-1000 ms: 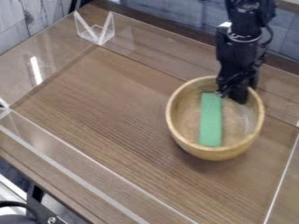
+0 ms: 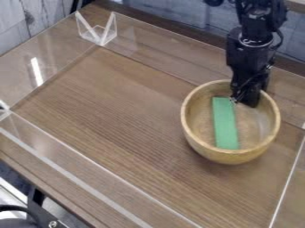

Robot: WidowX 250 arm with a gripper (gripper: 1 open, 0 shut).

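A wooden bowl (image 2: 191,131) sits on the right of the wooden table, with a green rectangular block (image 2: 226,125) lying inside it. My black gripper (image 2: 258,85) hangs over the bowl's far right rim, pointing down. Its fingers are dark and small against the rim, so whether they are open or closed on it is unclear.
A clear angular plastic piece (image 2: 98,29) stands at the back left. The middle and left of the table are bare. Dark cabling shows at the bottom left corner.
Over the last second the bowl, with the block inside, has shifted right along with my gripper. Since about a second ago the bowl and gripper have moved a little to the right.
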